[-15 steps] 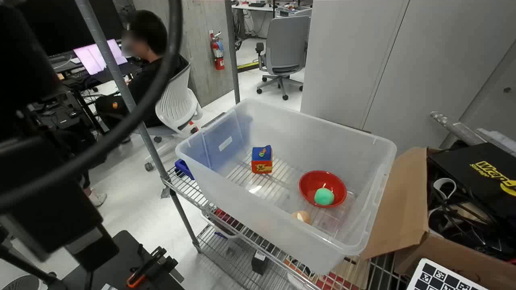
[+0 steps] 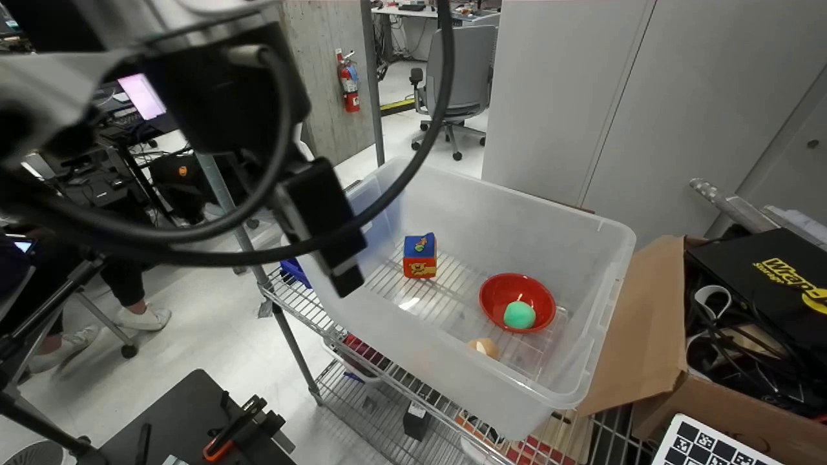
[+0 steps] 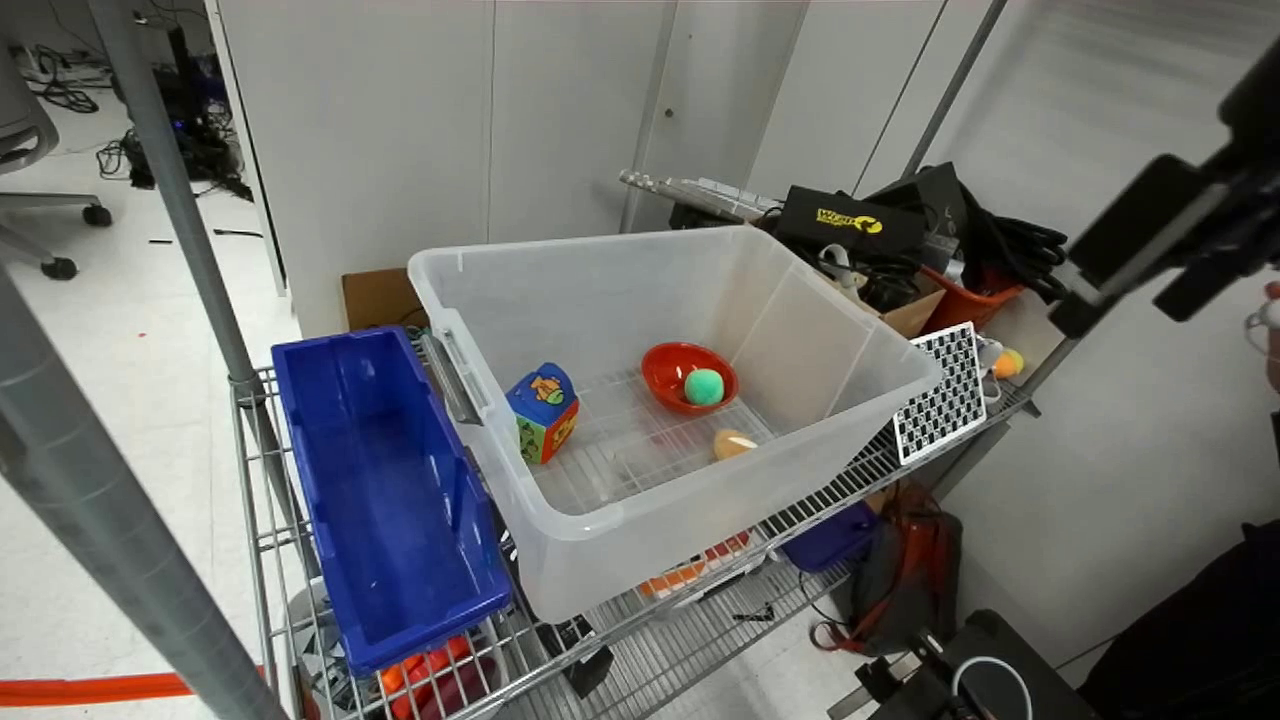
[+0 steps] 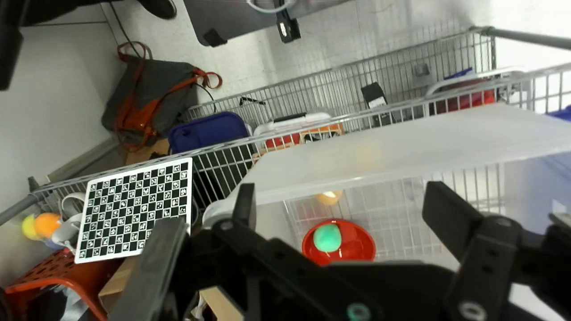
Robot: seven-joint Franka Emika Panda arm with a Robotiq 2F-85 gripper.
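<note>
A red bowl point(image 2: 496, 298) with a green ball point(image 2: 520, 314) in it stands on the floor of a clear plastic bin point(image 2: 504, 201). A tan, egg-like object point(image 3: 733, 444) lies near the bin's front wall. Toward the bin's left end sits a soft cube point(image 3: 546, 412) in blue, red and green. My gripper is open, its two fingers wide apart with nothing held between them. From the wrist view, the bowl point(image 4: 342, 251) shows below the gap. In exterior view 2 the gripper point(image 3: 1128, 306) hangs at the upper right, outside the bin and above it.
An empty blue bin point(image 3: 384, 480) stands left of the clear one on the wire shelf point(image 3: 672, 612). To the right are a cardboard box point(image 2: 643, 325) of cables and a checkered board point(image 3: 942, 394). The clear bin's walls rise around its contents.
The arm and gripper have moved up and rightward in exterior view 1, closer to the clear bin. The bowl, green ball, cube and tan object look unmoved.
</note>
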